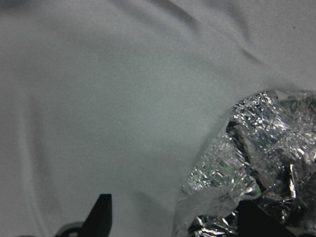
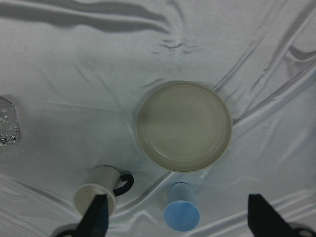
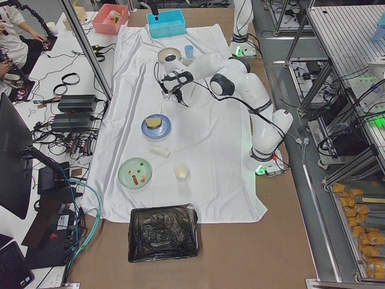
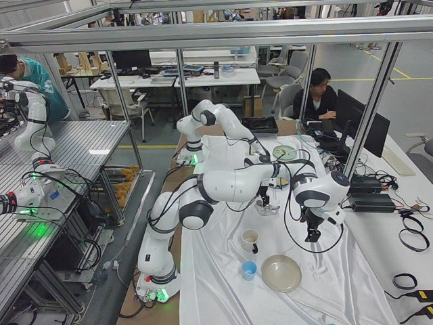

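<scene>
In the left wrist view a crumpled clear plastic piece [image 1: 266, 143] fills the lower right, between and under the fingertips of my left gripper, which look apart. In the right wrist view, my right gripper hangs open above the cloth, over a beige plate [image 2: 183, 126], a white mug with dark handle [image 2: 103, 180] and a blue cup [image 2: 181, 212]; the plastic piece [image 2: 7, 123] shows at the left edge.
The white cloth also holds a blue plate [image 3: 165, 129] with a yellow item, a green plate [image 3: 126, 174] and small white objects. A black lined bin [image 3: 162, 235] and a blue basket [image 3: 165, 24] stand at opposite ends.
</scene>
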